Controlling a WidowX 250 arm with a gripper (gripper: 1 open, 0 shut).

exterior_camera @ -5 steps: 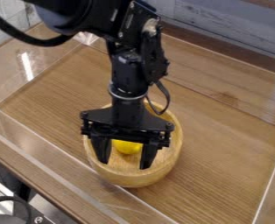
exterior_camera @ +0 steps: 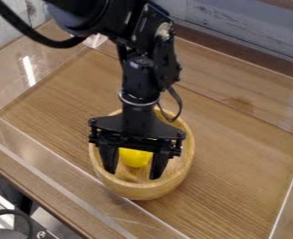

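Observation:
A round wooden bowl [exterior_camera: 154,187] sits on the wooden table near its front edge. Inside it lies a yellow object [exterior_camera: 135,158], partly covered by my black gripper [exterior_camera: 134,164]. The gripper is open, its two dark fingers reaching down into the bowl on either side of the yellow object. Whether they touch it is unclear.
Bare tabletop [exterior_camera: 236,112] extends right of the bowl and to the back left. A pale wall [exterior_camera: 249,23] stands behind the table. A black cable hangs at the lower left, off the table's front.
The gripper and arm have shifted very slightly; otherwise the scene looks the same.

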